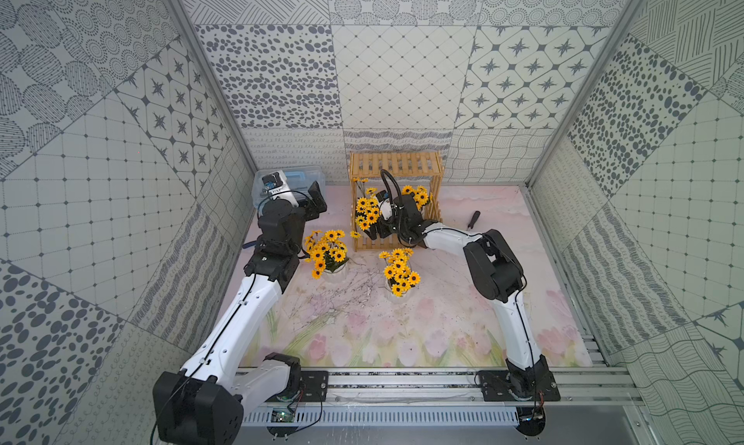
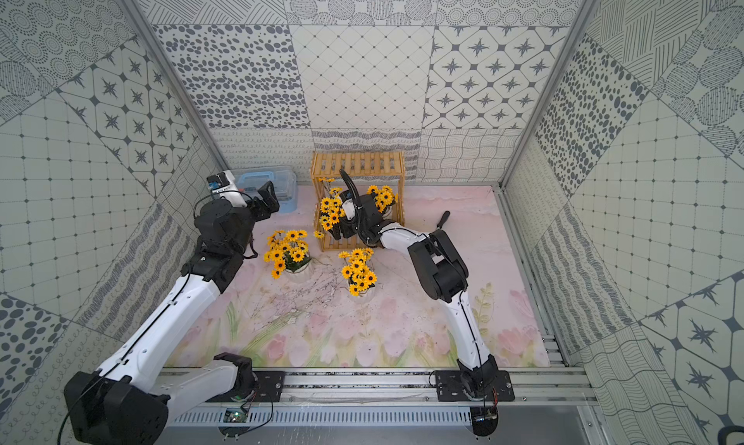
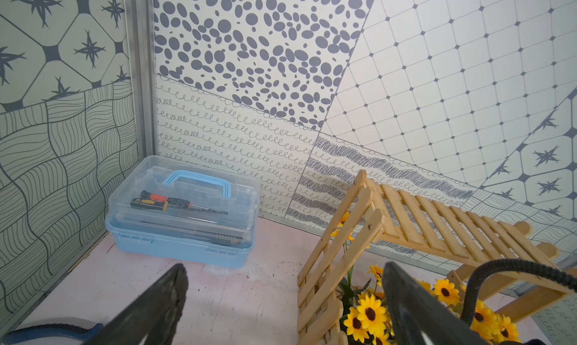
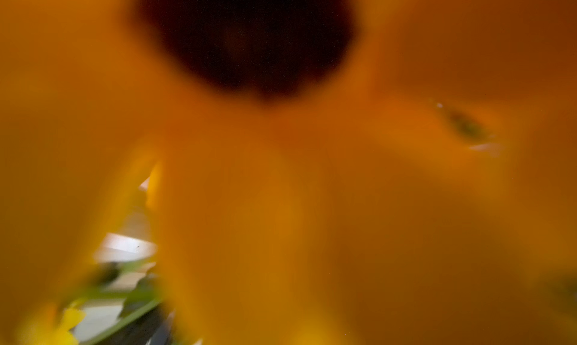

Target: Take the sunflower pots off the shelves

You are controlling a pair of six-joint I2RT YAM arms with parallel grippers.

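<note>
The wooden shelf (image 1: 395, 164) stands against the back wall. A leftward cluster of sunflowers (image 1: 365, 211) and another one (image 2: 381, 197) to its right are inside it. My right gripper (image 1: 376, 229) reaches into the shelf, low beside the left cluster. A blurred sunflower (image 4: 252, 225) fills most of the right wrist view, so those fingers and any pot between them are hidden. Two more sunflower pots, one at left (image 1: 334, 268) and one in front (image 1: 397, 294), stand on the table. High to the left of the shelf, my left gripper is open and empty.
A blue toolbox (image 3: 183, 216) with a clear lid sits in the back left corner. One black-handled tool (image 1: 474, 219) lies right of the shelf. The table's front and right areas are otherwise clear.
</note>
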